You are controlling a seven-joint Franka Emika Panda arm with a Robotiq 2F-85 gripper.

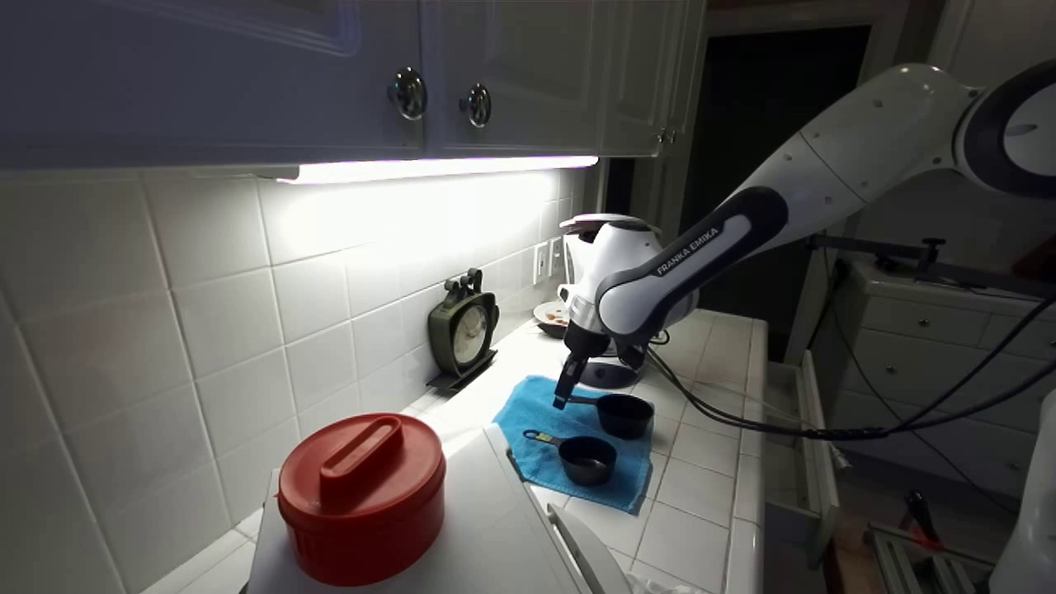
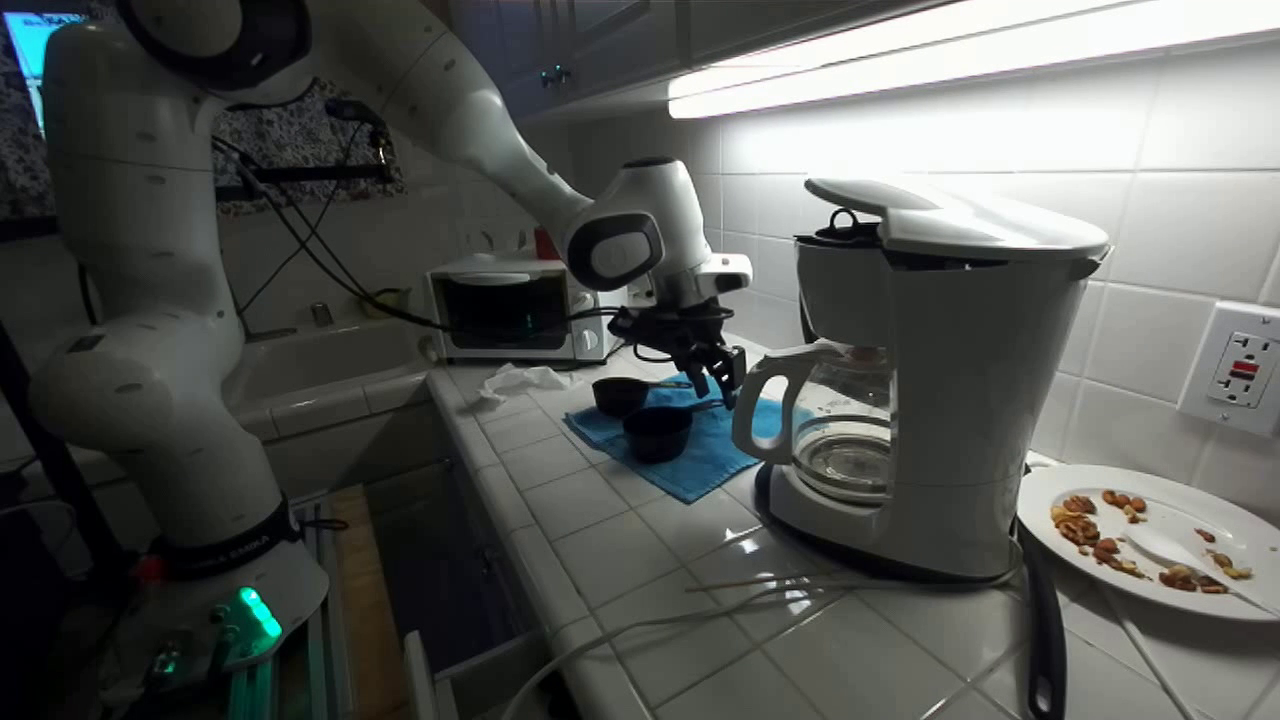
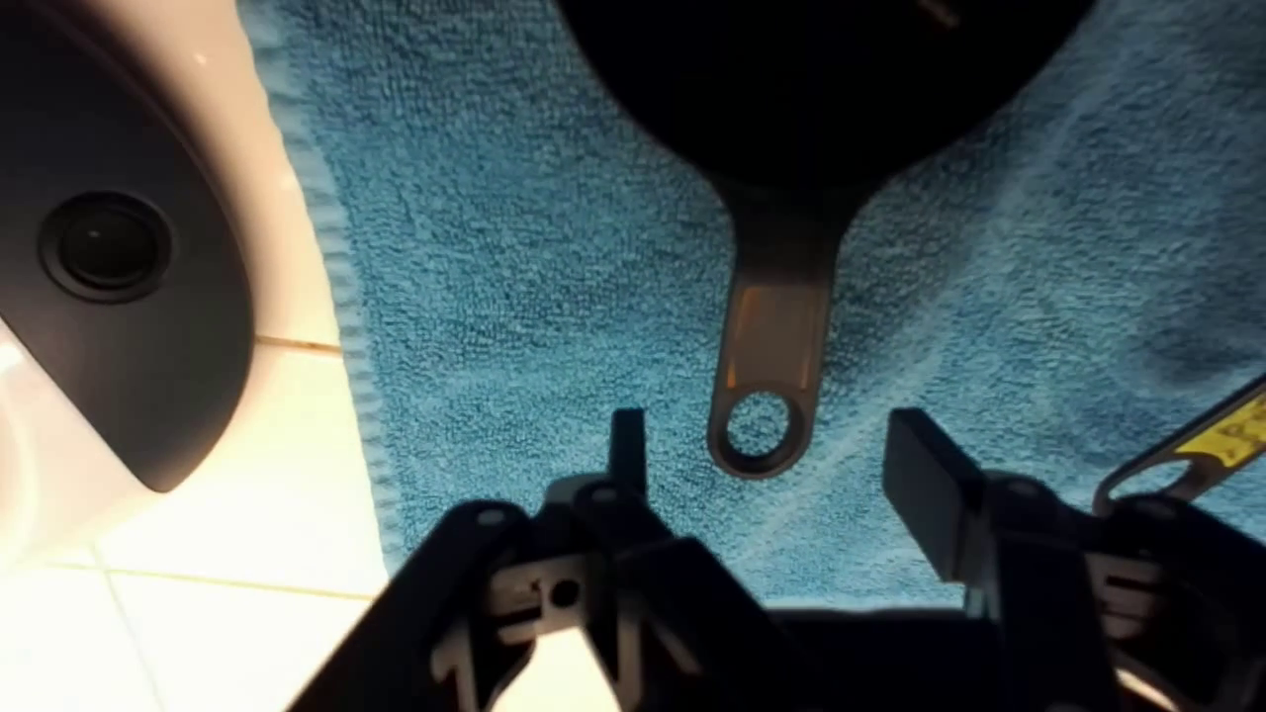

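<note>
Two black measuring cups lie on a blue towel (image 1: 525, 404) on the tiled counter. The farther cup (image 1: 625, 416) in exterior view 1 has its handle (image 3: 777, 338) pointing toward my gripper. In the wrist view the fingers stand wide open, and the ringed end of that handle appears between the fingertips, touching neither. The nearer cup (image 1: 586, 461) has a yellow label on its handle (image 3: 1234, 433), whose end shows at the right of the wrist view. Exterior view 2 shows the gripper (image 2: 729, 382) low over the towel, its height above it hard to judge.
A white coffee maker (image 2: 960, 396) stands close to the gripper, its carafe handle (image 2: 758, 408) sticking out that way. A plate of nuts (image 2: 1080, 480) lies behind it. Against the wall is a dark clock (image 1: 463, 332); a red container (image 1: 366, 495) sits on the toaster oven (image 2: 504, 312).
</note>
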